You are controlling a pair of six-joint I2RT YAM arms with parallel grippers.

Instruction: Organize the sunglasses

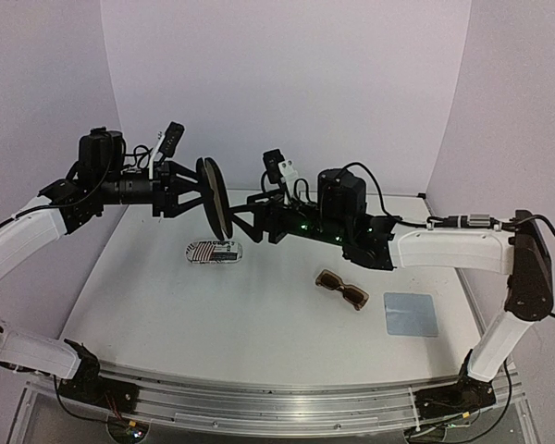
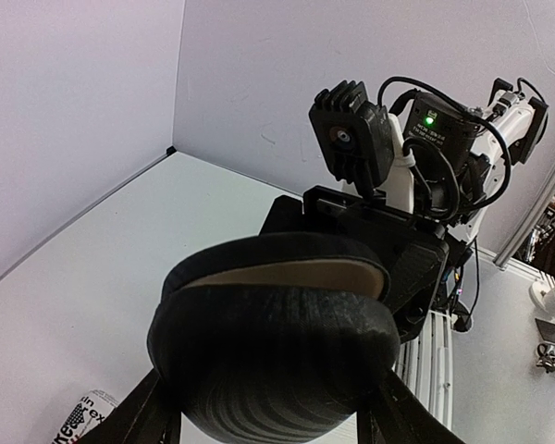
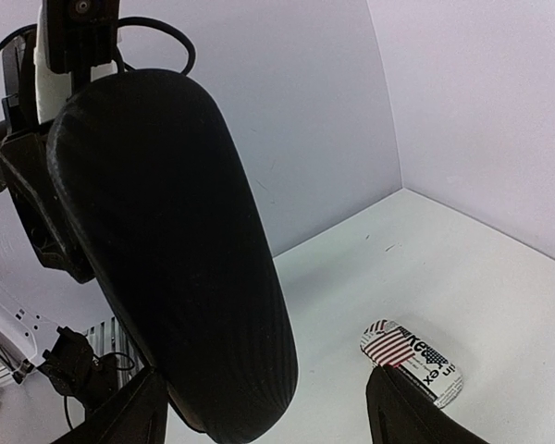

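Note:
A black glasses case is held up above the table, its lid slightly apart with a tan inside showing in the left wrist view. My left gripper is shut on the case from the left, a finger on either side of it. On the case's other side, my right gripper stands open; the right wrist view has the case close to its left finger, and contact cannot be made out. Brown sunglasses lie folded out flat on the table.
A small printed case or tin with red stripes lies below the grippers. A blue-grey cloth is at the table's right. The table's front left and middle are clear.

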